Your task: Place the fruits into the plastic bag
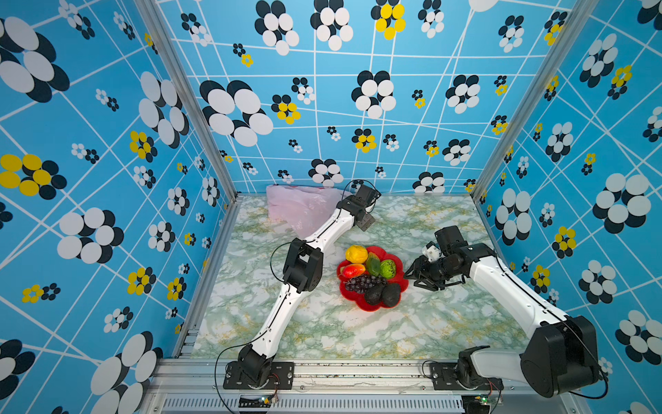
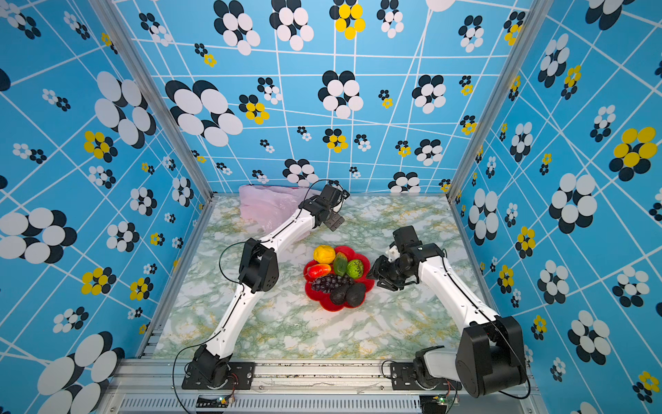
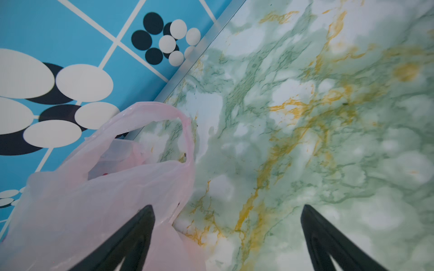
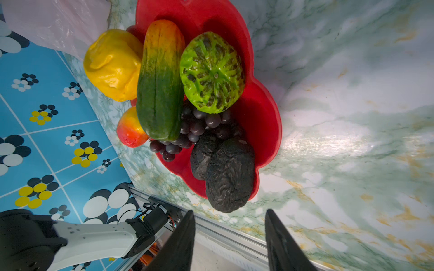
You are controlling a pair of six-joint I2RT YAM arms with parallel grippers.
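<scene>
The pale pink plastic bag (image 1: 296, 207) lies at the back left; its loop handle (image 3: 153, 110) stands up in the left wrist view. My left gripper is open to the right of the bag, with the bag's edge and tabletop showing between its fingers. On the red plate (image 4: 266, 122) sit a yellow fruit (image 4: 115, 65), a green-orange papaya (image 4: 160, 85), a striped green fruit (image 4: 212, 72), a red-orange mango (image 4: 131, 128), dark grapes (image 4: 196, 124) and two dark avocados (image 4: 230, 174). My right gripper is open and empty at the plate's right.
Bare marble tabletop (image 1: 427, 214) stretches across the back right, and the front (image 1: 331, 334) is clear too. Patterned walls enclose the sides and back. A metal rail (image 1: 324, 365) carries both arm bases along the front.
</scene>
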